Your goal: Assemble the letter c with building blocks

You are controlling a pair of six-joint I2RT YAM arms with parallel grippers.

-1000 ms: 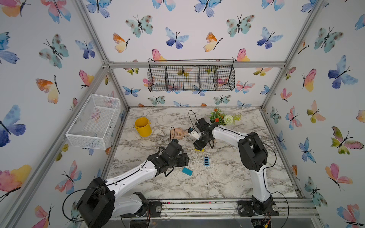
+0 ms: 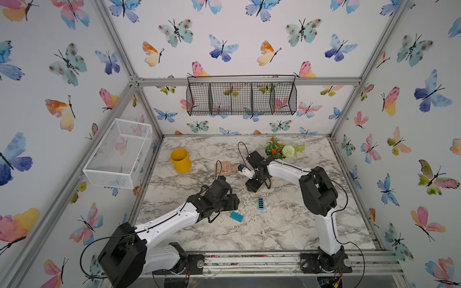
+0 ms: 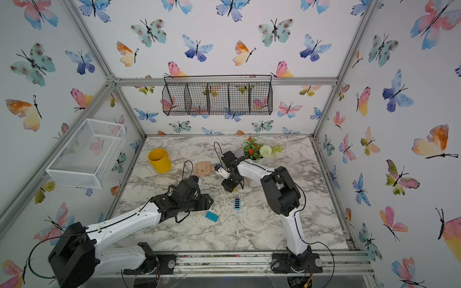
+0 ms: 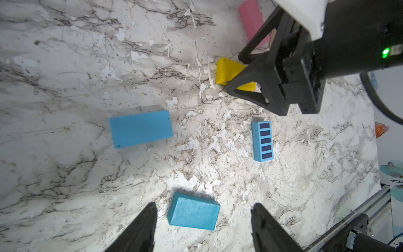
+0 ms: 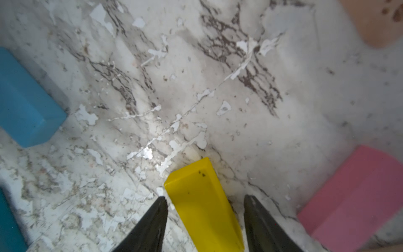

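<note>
A yellow block [image 5: 203, 210] lies on the table between the fingertips of my right gripper, which is open around its end. A pink block [image 5: 348, 193] lies beside it. A blue block [image 4: 141, 128], a teal block [image 4: 194, 210] and a light-blue block with dark segments [image 4: 262, 141] lie apart on the table. My left gripper hangs above the teal block, its blurred fingertips either side of it in the wrist view; whether it holds anything is unclear.
A yellow cup [image 2: 180, 160] stands back left, a wooden slotted object [image 2: 222, 168] lies behind the grippers, and flowers [image 2: 283, 148] lie back right. A white basket [image 2: 116, 153] hangs on the left wall. The table's front is mostly clear.
My right gripper has shifted slightly toward the front, covering more of the yellow block in the top left view. The left arm looks unchanged.
</note>
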